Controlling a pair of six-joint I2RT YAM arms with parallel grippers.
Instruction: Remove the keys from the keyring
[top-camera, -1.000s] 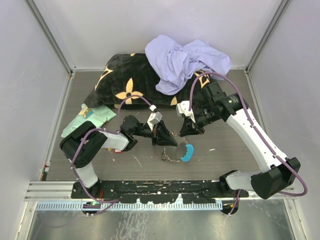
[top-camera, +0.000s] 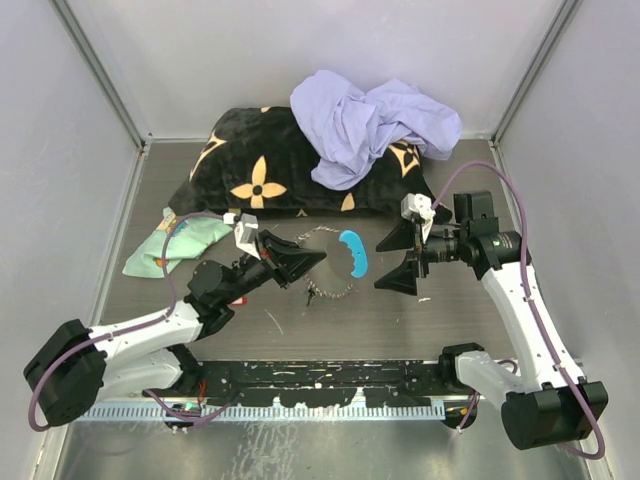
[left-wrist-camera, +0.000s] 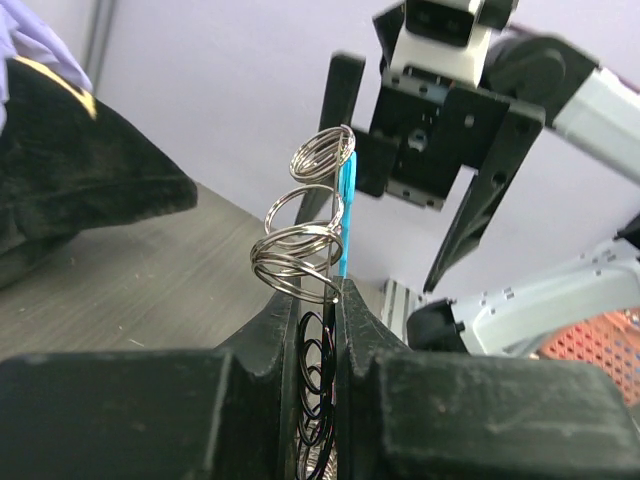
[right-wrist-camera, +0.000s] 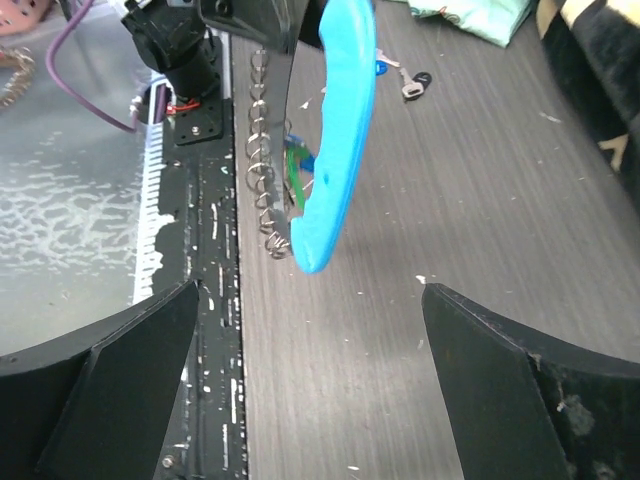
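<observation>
My left gripper (top-camera: 325, 256) is shut on a round ring piece, its coiled wire (top-camera: 312, 232) looping round a grey centre. A bright blue curved part (top-camera: 355, 253) forms the side facing my right gripper. Seen from the left wrist, metal coils (left-wrist-camera: 300, 240) rise from between the closed fingers. The right gripper (top-camera: 378, 266) stands open just right of the blue part, apart from it and empty. In the right wrist view a silver key (right-wrist-camera: 412, 88) lies on the table beyond the ring. Green and blue bits (right-wrist-camera: 298, 165) show behind the coils; whether they are attached, I cannot tell.
A dark cushion (top-camera: 235, 165) and a lavender cloth (top-camera: 365, 125) fill the back. A green packet (top-camera: 180, 240) lies at the left. A small red item (top-camera: 238, 300) is partly hidden under the left arm. Bare table (top-camera: 440, 320) lies at the front right.
The right gripper has moved right, away from the ring, and opened. My left gripper has drawn left and back with the ring, whose blue part now stands farther back.
</observation>
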